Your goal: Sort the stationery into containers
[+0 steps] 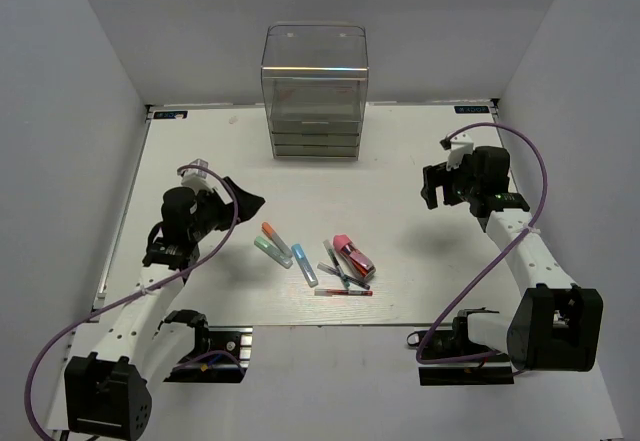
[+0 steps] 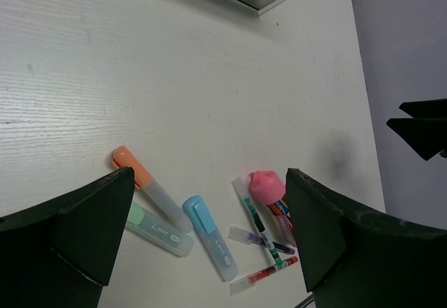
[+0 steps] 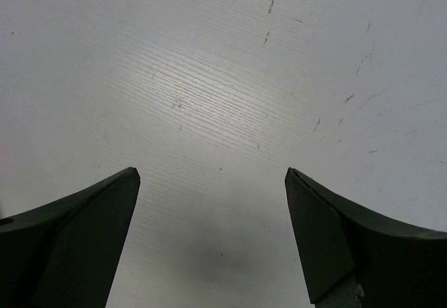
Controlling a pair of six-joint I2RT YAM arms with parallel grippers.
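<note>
Loose stationery lies on the front middle of the white table: an orange-capped tube (image 1: 276,238), a green one (image 1: 272,252), a blue one (image 1: 305,265), several slim pens (image 1: 343,291) and a pink pouch-like item (image 1: 353,256) with coloured contents. My left gripper (image 1: 245,193) hangs open above the left of them, empty; the left wrist view shows them beyond its fingers. My right gripper (image 1: 434,185) is open over bare table at the right, nothing between its fingers.
A clear container with stacked drawers (image 1: 315,81) stands at the back centre. The table (image 1: 410,141) is free at the right and between the items and the container.
</note>
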